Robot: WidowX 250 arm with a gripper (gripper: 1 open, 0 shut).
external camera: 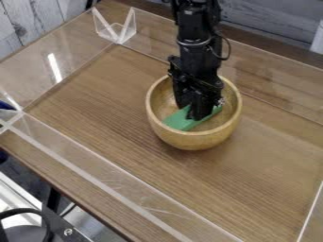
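A wooden bowl [190,138] sits in the middle of the table, with a green object [184,120] inside it. My black gripper [195,106] reaches down from the top into the bowl, over the green object and partly hiding it. Whether its fingers are shut on the object is hard to make out.
A clear plastic item [115,24] stands at the back left. The wooden table [89,113] is bare to the left, right and front of the bowl. Black cables [32,216] lie at the bottom left corner.
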